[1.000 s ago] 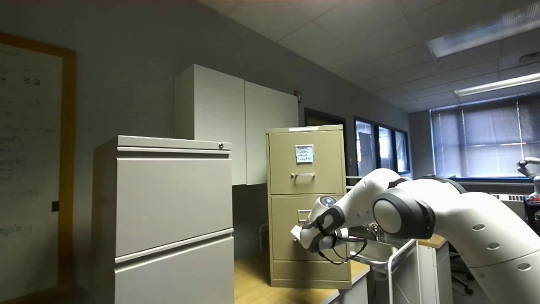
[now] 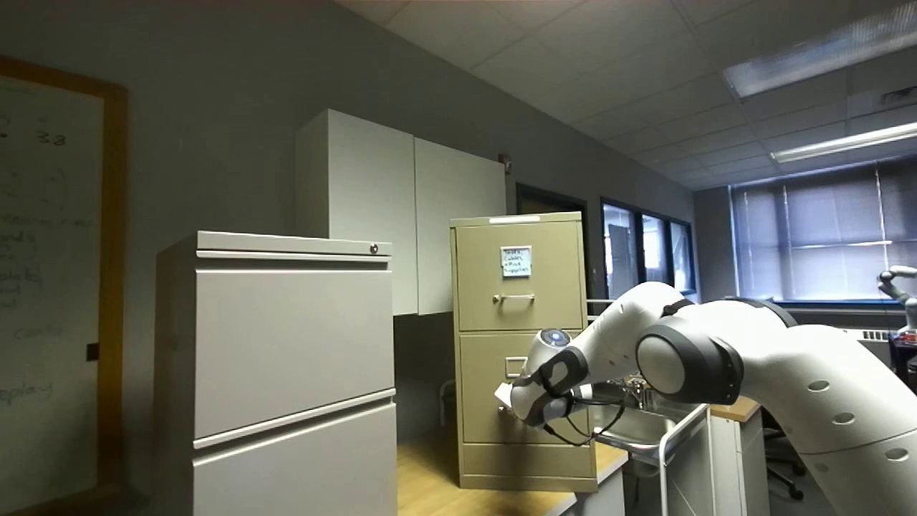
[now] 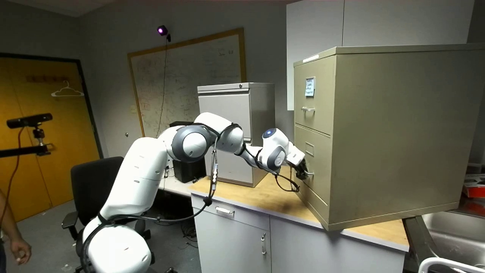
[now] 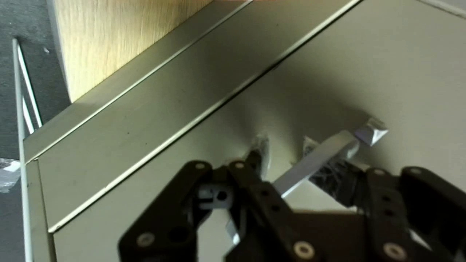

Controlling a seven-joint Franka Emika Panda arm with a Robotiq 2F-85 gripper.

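A beige filing cabinet [image 3: 391,136] has two drawers, both closed. On its lower drawer [image 3: 316,157] there is a silver handle [image 4: 316,159], crossing the wrist view diagonally. My gripper is at this handle, its fingers part open. One finger [image 4: 260,153] lies on the left of the bar and the other reaches behind it from the right, with a gap showing only between the left finger and the bar. Part of the handle is hidden behind the gripper. In exterior view 1 my own hand covers the fingers.
The cabinet stands on a wooden counter [image 3: 277,193]. A grey cabinet [image 2: 292,344] stands beside it. Above it hang white wall cupboards [image 2: 374,189]. A sink [image 2: 640,426] lies on the other side. The space in front of the drawers is clear apart from my arm.
My arm has shifted only very slightly, the upper links a touch. The hand stays at the lower drawer, and both drawers look the same.
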